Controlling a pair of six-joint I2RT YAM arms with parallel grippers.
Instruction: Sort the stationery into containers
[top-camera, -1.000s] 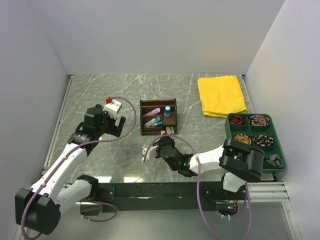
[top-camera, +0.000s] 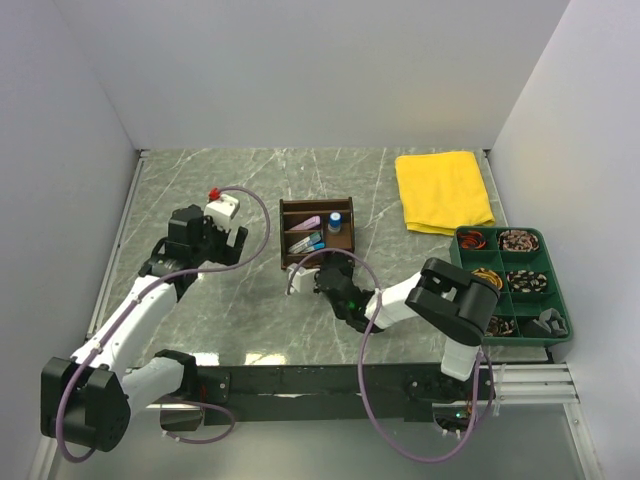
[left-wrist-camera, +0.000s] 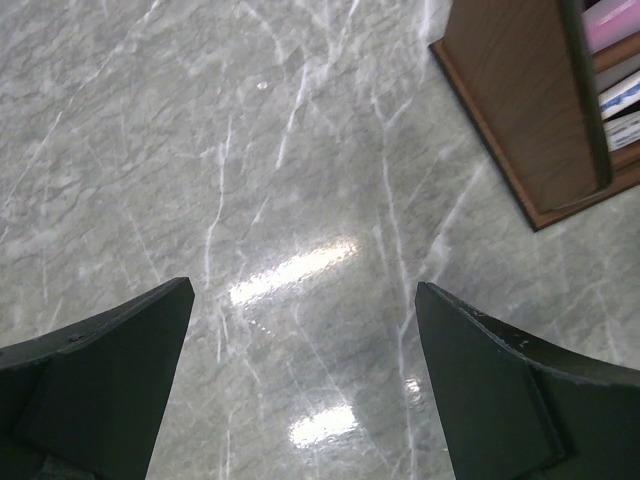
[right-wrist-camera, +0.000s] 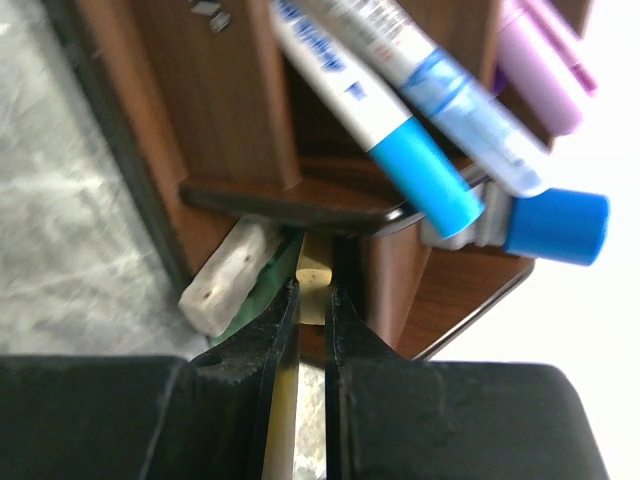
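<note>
The wooden organizer (top-camera: 292, 211) in the middle holds a pink item (right-wrist-camera: 540, 75), blue-and-white pens (right-wrist-camera: 410, 160) and a blue-capped bottle (top-camera: 335, 222). My right gripper is at its front right, fingertips at a small tan block (right-wrist-camera: 313, 258) beside a whitish piece (right-wrist-camera: 225, 280); whether it grips the block is unclear. My left gripper hangs open over bare marble, left of the organizer.
A green compartment tray (top-camera: 555, 310) with coiled bands stands at the right. A folded yellow cloth (top-camera: 443, 190) lies at the back right. The left and front table surface is clear.
My right arm has moved further in toward the organizer's front compartment, its gripper now covering more of it. The left arm has shifted slightly left.
</note>
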